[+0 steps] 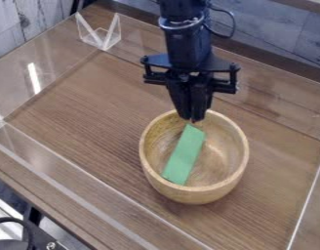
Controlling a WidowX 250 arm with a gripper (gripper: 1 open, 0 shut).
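Note:
A cream bowl (225,166) sits on the wooden table at the centre right. A green rectangular piece (185,154) lies inside it, slanting from the back toward the front left. My black gripper (190,105) hangs just above the back rim of the bowl, over the upper end of the green piece. Whether its fingers are open or shut is unclear from this angle.
The wooden table (78,127) is bare on the left and at the front right. Clear plastic fittings stand at the back left and left edge. Black cables show at the bottom left corner.

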